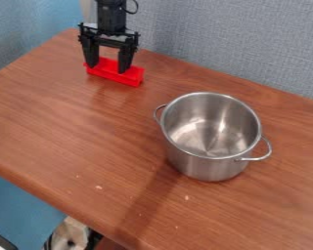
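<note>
My black gripper [107,61] is at the back left of the wooden table, open, its two fingers down at a red object [122,76] that lies there like a low block or tray. Whether the fingers touch it is unclear at this size. A steel pot [211,148] with two side handles stands on the right part of the table, apart from the gripper and the red object.
The wooden table [81,137] is otherwise bare across its left and front areas. A grey padded wall [225,39] runs behind it. Some small unclear items sit below the table's front-left edge.
</note>
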